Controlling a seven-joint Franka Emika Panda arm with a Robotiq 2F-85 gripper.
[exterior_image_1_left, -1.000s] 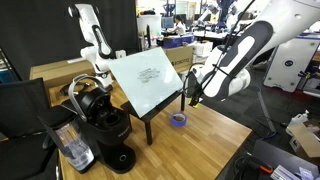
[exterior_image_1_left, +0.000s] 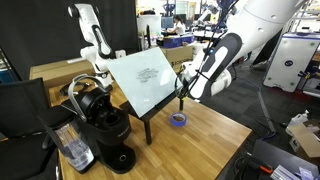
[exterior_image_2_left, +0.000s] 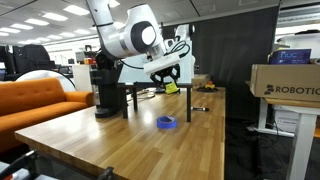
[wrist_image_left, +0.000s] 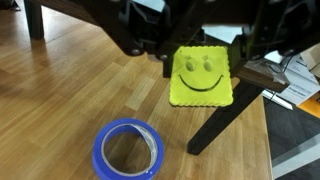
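Note:
A yellow sponge (wrist_image_left: 201, 76) with a smiling face hangs in my gripper (exterior_image_2_left: 171, 82), which is shut on its upper edge. The fingers are dark and hard to make out in the wrist view. In exterior view 2 the sponge (exterior_image_2_left: 171, 88) shows as a small yellow patch below the white arm, above the table. Exterior view 1 has the gripper (exterior_image_1_left: 183, 86) by the right edge of the tilted white panel (exterior_image_1_left: 145, 78). A blue ring, like a tape roll (wrist_image_left: 103, 155), lies flat on the wooden table (exterior_image_1_left: 200, 145), apart from the sponge and lower down.
A dark-legged stand (wrist_image_left: 215, 118) carries the white panel, close to the sponge. To the left is a black coffee machine (exterior_image_1_left: 105, 125). Cardboard boxes (exterior_image_2_left: 292, 80) stand off to the right in exterior view 2. The table's front right is clear.
My gripper has moved slightly left in exterior view 1, closer to the white panel's edge. The blue ring has stayed in place.

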